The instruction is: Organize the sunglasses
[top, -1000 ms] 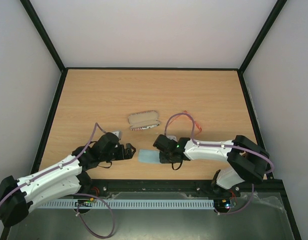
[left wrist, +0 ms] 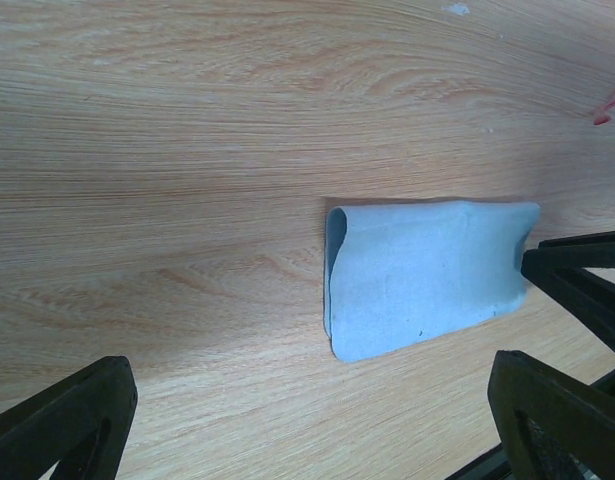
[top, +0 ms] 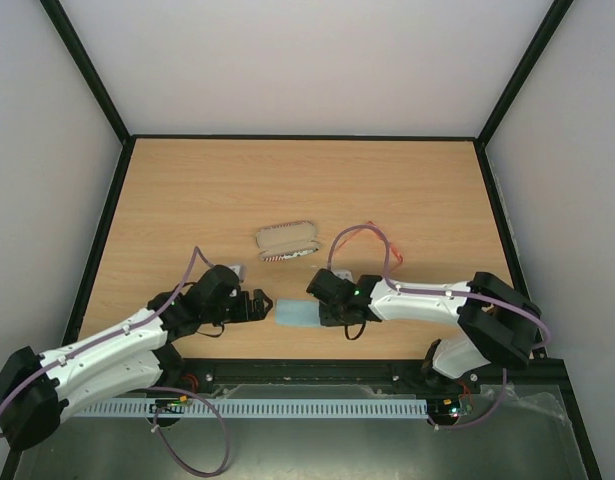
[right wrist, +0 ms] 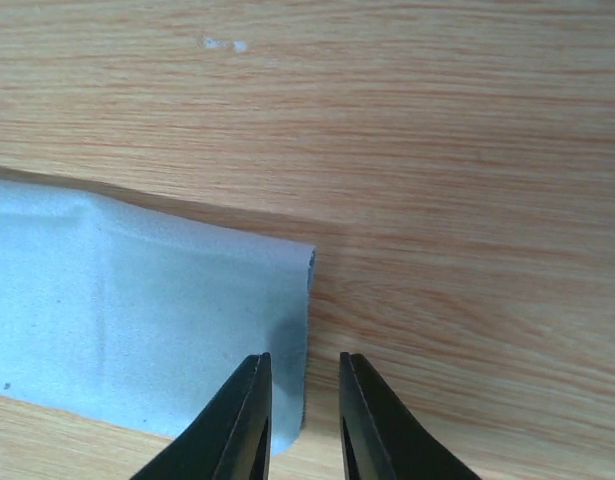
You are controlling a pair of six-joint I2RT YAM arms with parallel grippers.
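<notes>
A folded light-blue cloth (top: 296,313) lies flat near the table's front edge, between my two grippers. At its left end, my left gripper (top: 264,304) stands wide open with nothing between its fingers. My right gripper is partly open over the cloth's right end; its left finger (right wrist: 249,400) overlaps that edge and its right finger (right wrist: 362,400) is just beyond. Behind the cloth sits an open beige case (top: 287,241) with a striped rim. A thin orange-red item (top: 388,246), perhaps sunglasses, lies partly behind the right arm's cable.
A small pale object (top: 237,270) shows beside the left arm, partly hidden. The right arm's purple cable (top: 362,229) loops over the table near the orange-red item. The back of the table (top: 297,180) is clear.
The left arm has barely moved; the case and orange-red item look unchanged.
</notes>
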